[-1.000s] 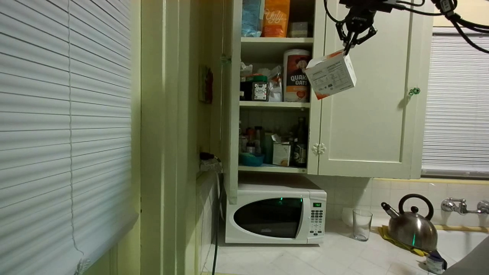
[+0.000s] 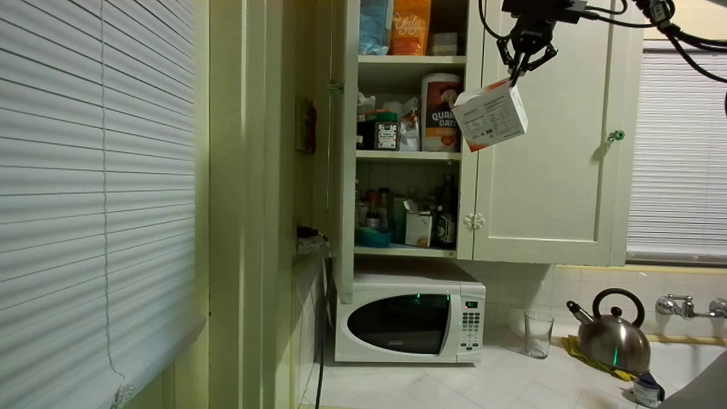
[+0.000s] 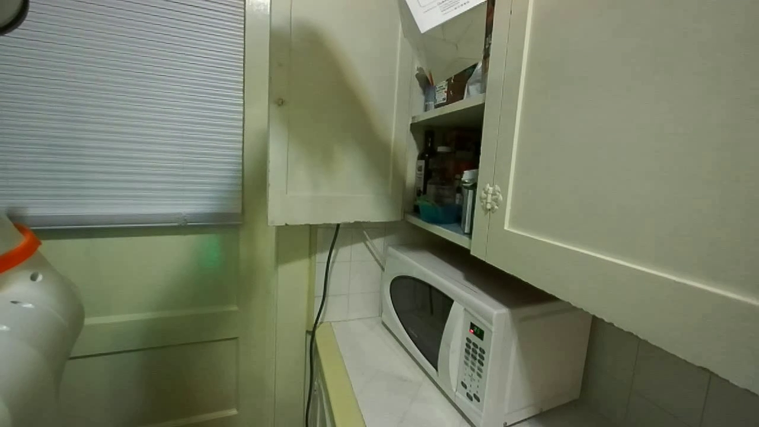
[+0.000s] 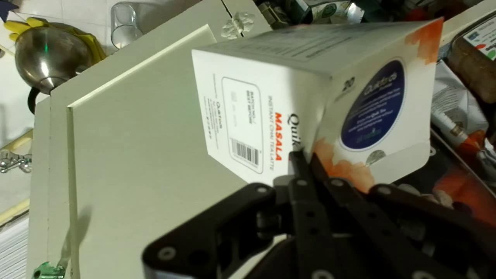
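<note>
A white and orange masala chai tea box (image 2: pixel 492 117) hangs tilted in front of the cabinet, near the edge between the open shelves and the closed door. My gripper (image 2: pixel 515 78) is above it, shut on the box by a thin edge or flap at its upper corner. From the wrist view, the box (image 4: pixel 265 116) fills the space beyond my gripper, whose fingertips meet close together at the box's corner. Exactly what part lies between them is hidden. Only a corner of a printed white thing, probably the box (image 3: pixel 445 10), shows at the top of exterior view 2.
The open cabinet has shelves (image 2: pixel 409 155) holding an oats canister (image 2: pixel 441 112), jars and bags. Below stands a microwave (image 2: pixel 410 320). A closed door (image 2: pixel 545 157) is at right, over a glass (image 2: pixel 538 334) and kettle (image 2: pixel 613 341). The open door (image 3: pixel 338 142) bounds the shelves' left.
The gripper and the box have shifted very slightly left in exterior view 1, with the box's lower edge a little lower. The box is still held.
</note>
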